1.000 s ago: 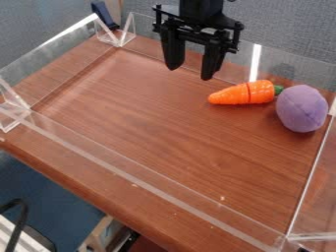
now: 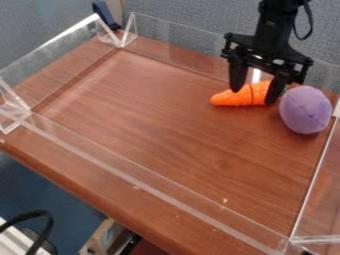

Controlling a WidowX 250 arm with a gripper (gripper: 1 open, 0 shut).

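Note:
The black gripper [image 2: 265, 80] hangs at the back right, low over an orange toy carrot [image 2: 240, 97], with its fingers on either side above the carrot's wider end. Whether the fingers touch the carrot is hard to tell. A purple round object [image 2: 304, 112] lies just right of the carrot.
Clear plastic walls edge the wooden tray floor [image 2: 146, 139], with the back wall close behind the carrot. The left and front of the floor are clear. A dark blue item [image 2: 105, 16] stands outside at the back left corner.
The gripper has moved right from over the middle back of the tray and down onto the carrot's area. The carrot and purple object look about the same.

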